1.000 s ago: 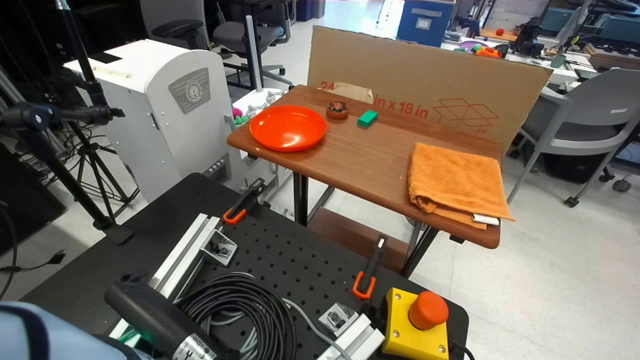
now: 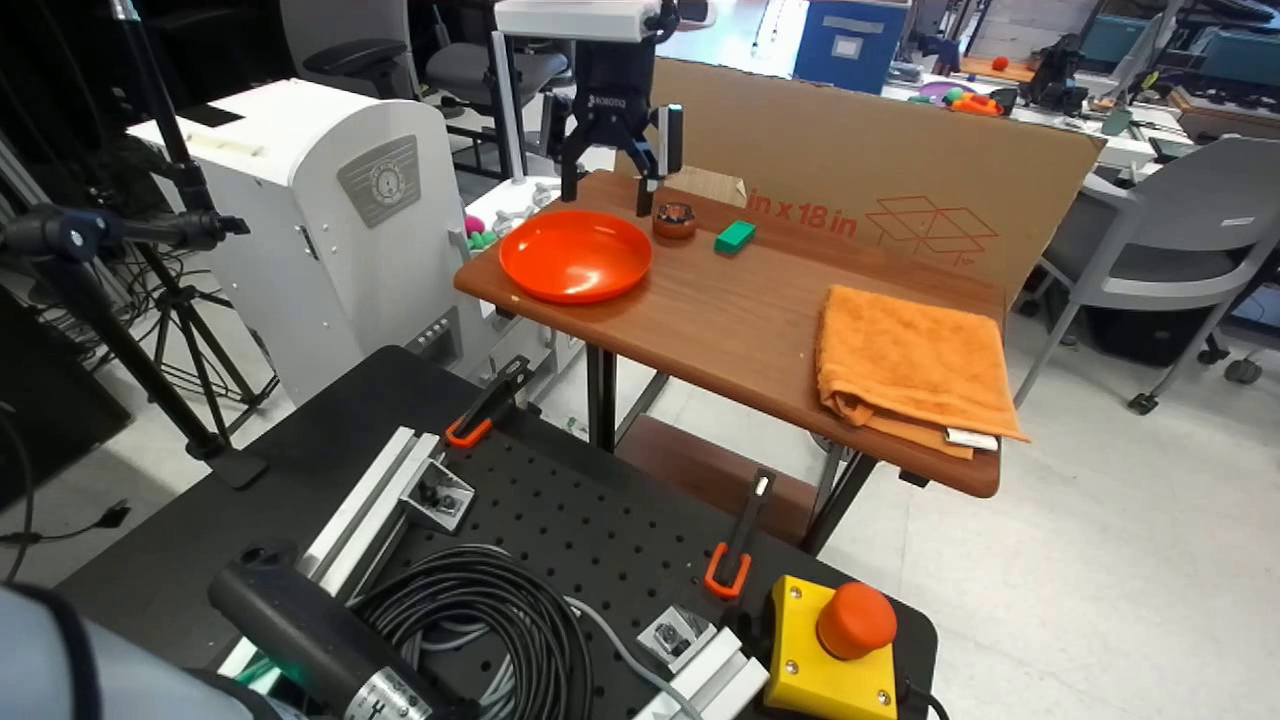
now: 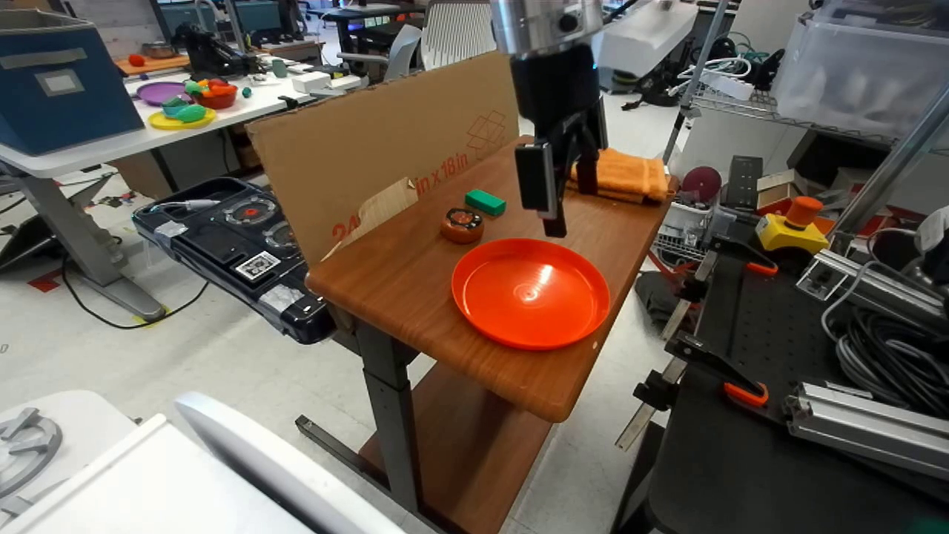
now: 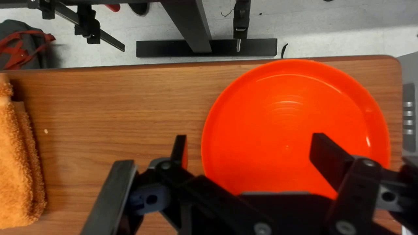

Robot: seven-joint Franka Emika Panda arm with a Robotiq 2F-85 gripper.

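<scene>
An orange-red plate (image 2: 576,258) lies at the left end of the brown table. My gripper (image 2: 609,198) hangs above the table near the plate's far side, open, its fingers (image 4: 332,162) spread apart with nothing held. In the wrist view the plate (image 4: 290,121) fills much of the space below and ahead of the gripper. Beside the plate sits a small brown round bowl or pot (image 3: 463,225), with dark contents that I cannot make out. Close to it rests a green block (image 3: 485,202). Neither small thing shows in the wrist view.
A folded orange towel (image 2: 918,360) covers the table's right end. Upright cardboard (image 2: 828,168) lines the back edge as a barrier. The table's middle is clear. In front stands a black bench with an emergency stop button (image 2: 857,620).
One second ago no gripper showed over the table in exterior view 1. Now it has come in from above, beside the plate. The plate, block, bowl and towel look unmoved.
</scene>
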